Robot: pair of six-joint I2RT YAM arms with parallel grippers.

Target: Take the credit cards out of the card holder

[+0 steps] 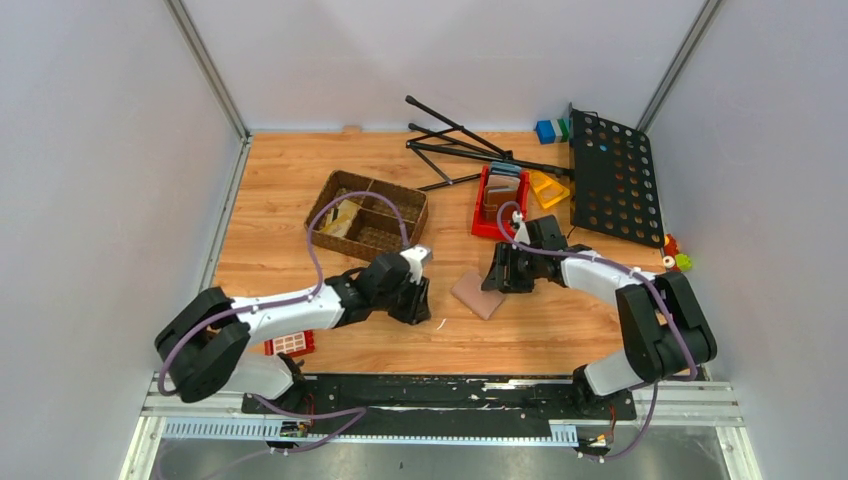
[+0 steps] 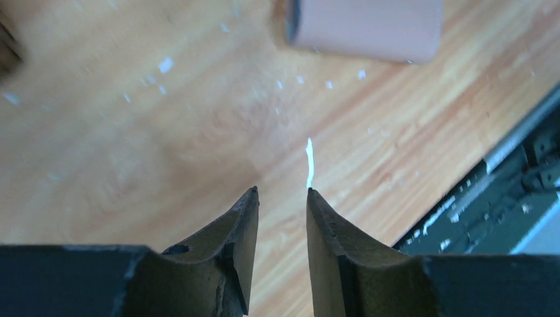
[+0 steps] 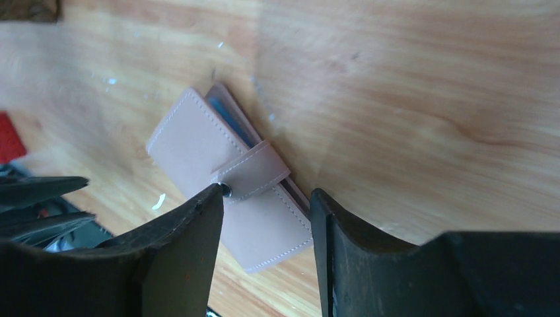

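Observation:
A pink-beige card holder (image 1: 478, 294) lies on the table, its snap strap (image 3: 254, 173) across one long edge. Inside that edge, in the right wrist view, shows a thin blue strip (image 3: 229, 119). Over the holder's right end stands my right gripper (image 1: 502, 278); its fingers are apart, one tip by the snap and the other near the stitched edge, and whether they touch the holder cannot be seen. My left gripper (image 1: 413, 308) hovers left of the holder, its fingertips (image 2: 249, 200) slightly apart with bare wood between them.
Behind my left gripper is a wicker basket (image 1: 420, 222) with dividers. A red tray (image 1: 478, 212) with brown and blue items stands at the back, near a black folded stand (image 1: 470, 140). A white scrap (image 1: 441, 323) lies between the grippers.

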